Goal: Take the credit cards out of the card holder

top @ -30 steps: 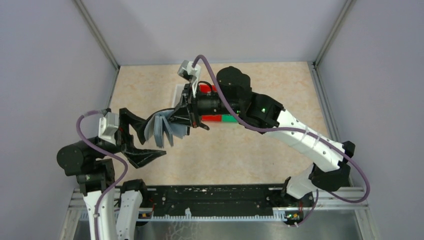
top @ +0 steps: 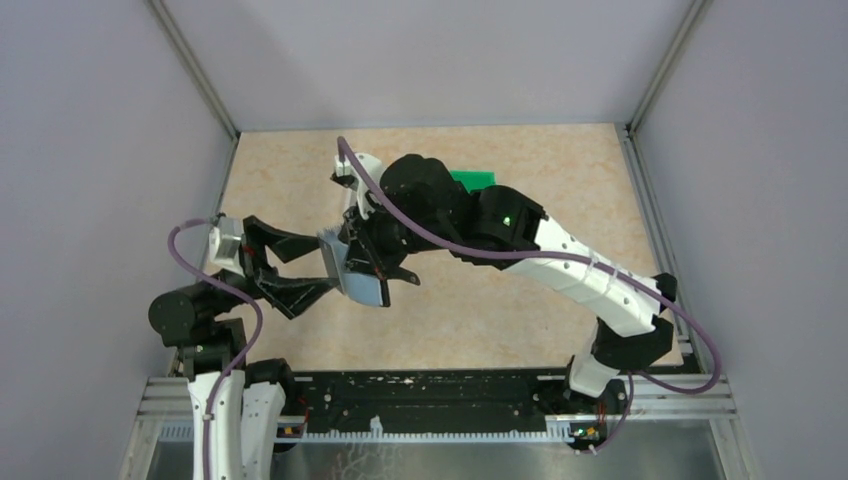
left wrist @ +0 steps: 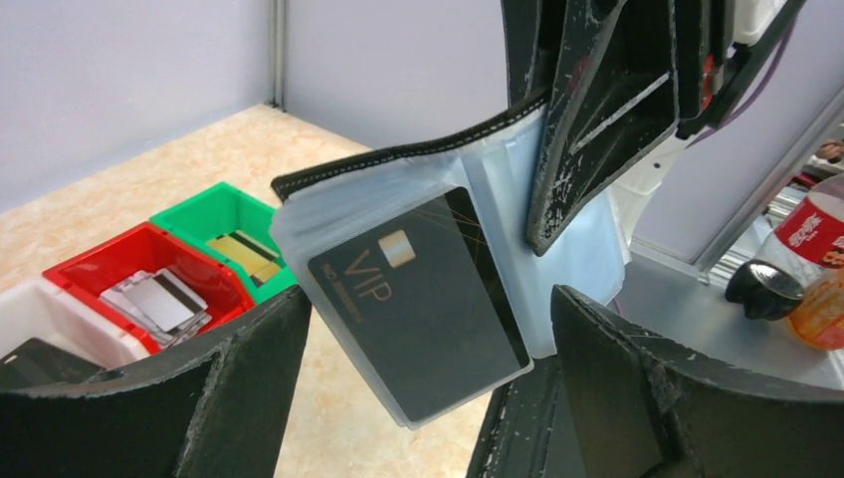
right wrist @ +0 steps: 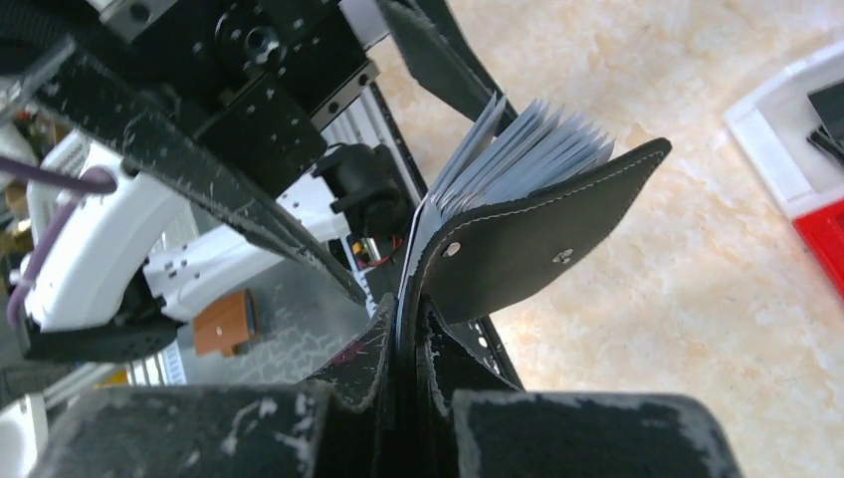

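Observation:
My right gripper is shut on the spine of the black-covered card holder (right wrist: 547,244), holding it in the air. Its clear sleeves (right wrist: 527,154) fan out toward my left gripper. In the left wrist view a black VIP card (left wrist: 413,304) shows in the front sleeve, facing that camera. My left gripper (top: 320,266) stands open at the holder's left edge in the top view. Its fingers appear on either side of the card in the left wrist view, and nothing is gripped between them. Whether the fingertips touch the sleeves cannot be told.
On the table stand a green box (left wrist: 211,211) and a red box (left wrist: 231,289) with cards inside, beside a white box (left wrist: 95,321) holding dark cards. A bottle (left wrist: 811,234) lies off to the right. The table's front half is clear.
The right arm has shifted left and turned the holder, so the spread sleeves now show a flatter face. The left gripper has come slightly right, remaining open.

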